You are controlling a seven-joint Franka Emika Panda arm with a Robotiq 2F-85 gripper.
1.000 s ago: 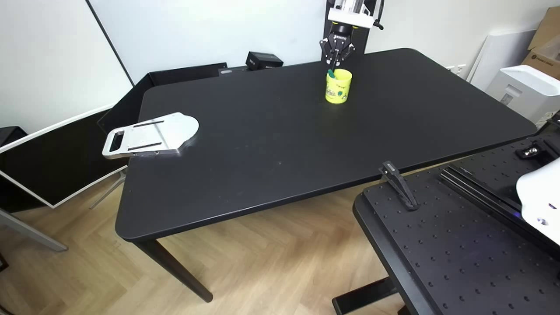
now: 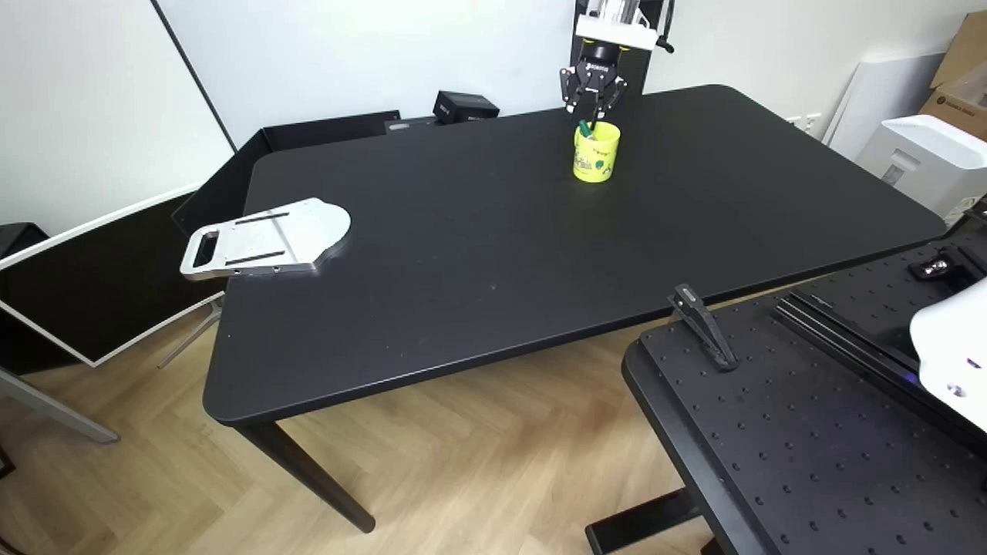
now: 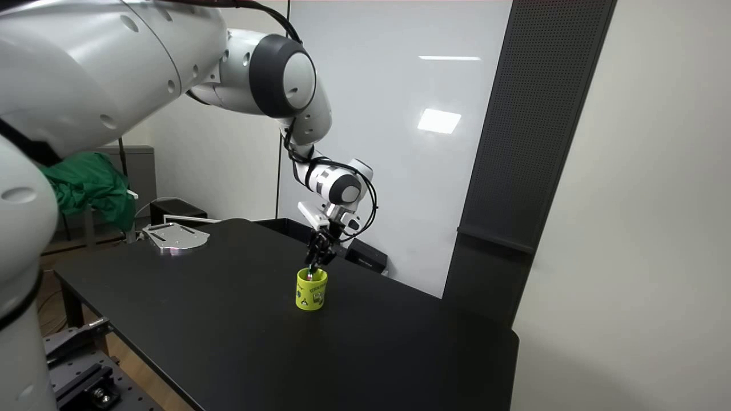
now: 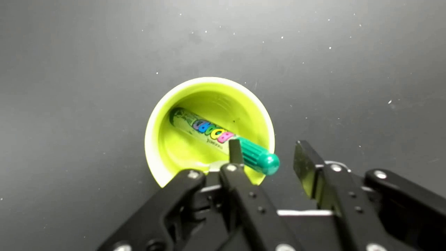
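Note:
A yellow-green cup [image 2: 598, 163] with printed figures stands upright on the black table. Inside it leans a marker [image 4: 209, 131] with a pale body and a green cap [image 4: 260, 158]; the cap end rests over the cup's rim. My gripper is right above the rim, its fingers apart. One finger [image 4: 236, 154] overlaps the near side of the cap in the wrist view, while the opposite finger [image 4: 306, 167] stands outside the cup with a gap to the cap. Whether the first finger touches the marker I cannot tell. Exterior view 2 shows the cup [image 3: 311, 294] below my gripper.
At the table's far left lies a flat silver plate [image 2: 282, 236] with a handle slot. A black box [image 2: 464, 106] sits behind the back edge. Most of the black table [image 2: 444, 277] is bare. The perforated bench [image 2: 796, 416] stands in front on the right.
The fingers were close together at the marker's cap a second ago; now they are spread apart. My gripper has shifted very slightly, and the cup stays in place.

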